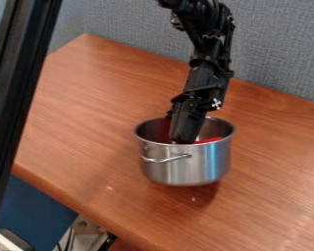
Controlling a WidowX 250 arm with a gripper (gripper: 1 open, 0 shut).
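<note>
A steel pot (186, 169) with a side handle stands on the wooden table in the centre of the camera view. My black gripper (183, 135) reaches down from above into the pot, its lower end partly hidden behind the rim. Something red (210, 139) lies inside the pot around the fingers. Whether the fingers are open or shut, or hold anything, is hard to see.
The wooden table (87, 118) is clear around the pot. A grey fabric panel (271, 54) runs along the back. Part of my black arm shows at the left, with cables below the table's front edge.
</note>
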